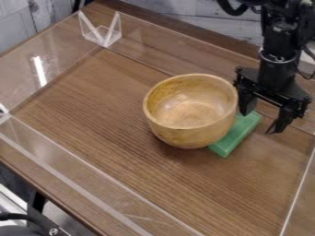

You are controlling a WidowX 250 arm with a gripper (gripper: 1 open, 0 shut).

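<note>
A large tan bowl [190, 105] sits on the wooden table, right of centre. A green flat object [231, 136] lies at its right side, partly hidden by the bowl. The black gripper [266, 116] hangs low at the right of the bowl, open, its fingers spread near the upper end of the green object. Whether it touches that object is hard to tell.
A small clear plastic V-shaped piece [101, 29] stands at the back left. The table [99, 157] is clear to the left and in front. The robot arm occupies the back right.
</note>
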